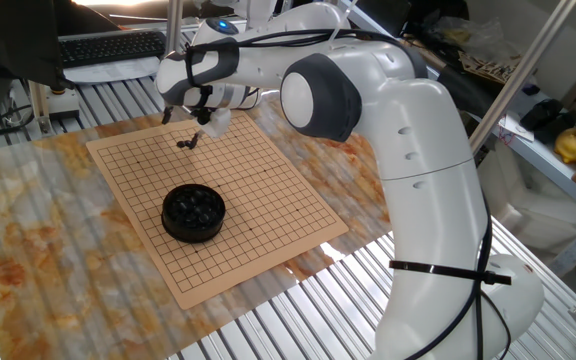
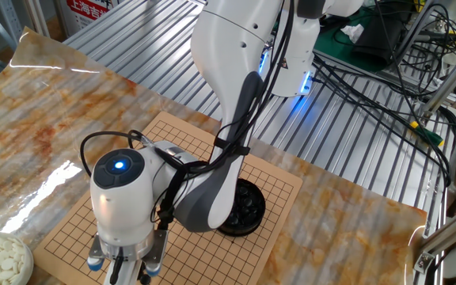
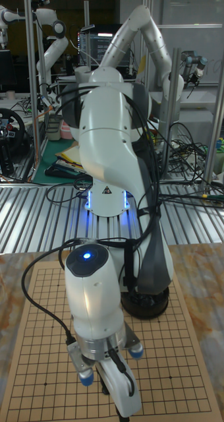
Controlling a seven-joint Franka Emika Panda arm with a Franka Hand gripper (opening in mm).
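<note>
A tan grid board (image 1: 268, 205) lies flat on the marbled table covering. On it stands a round black bowl (image 1: 192, 224) with several dark pieces inside; in the second exterior view the arm partly covers this bowl (image 2: 248, 210). Over the board's far part in the first exterior view hangs my gripper (image 1: 188, 144), pointing down and apart from the bowl. Its dark fingers are small there and mostly hidden behind the hand in the other views. Whether the fingers are open or shut does not show, nor whether anything is between them.
A white bowl (image 2: 29, 265) full of white pieces stands beside the board at the lower left of the second exterior view. A keyboard (image 1: 113, 47) lies behind the table. Much of the marbled covering (image 1: 48, 240) is bare.
</note>
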